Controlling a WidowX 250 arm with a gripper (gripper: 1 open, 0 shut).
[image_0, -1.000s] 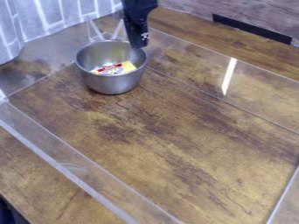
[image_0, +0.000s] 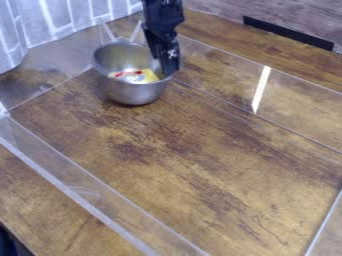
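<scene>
A steel bowl (image_0: 127, 89) sits on the wooden table (image_0: 201, 170) toward the back left, with small red, white and yellow items (image_0: 140, 75) inside it. My black gripper (image_0: 160, 62) reaches down from the top centre to the bowl's back right, over or just inside the rim. Its fingertips are small and dark, and I cannot tell how far apart they are or whether anything is between them.
Clear low panels edge the work area on the left, right and back. A white translucent sheet stands at the top left, and a wall is at the top right. The front and right of the table are bare.
My gripper has come down toward the bowl and its contents. The bowl has shifted a little to the right and back.
</scene>
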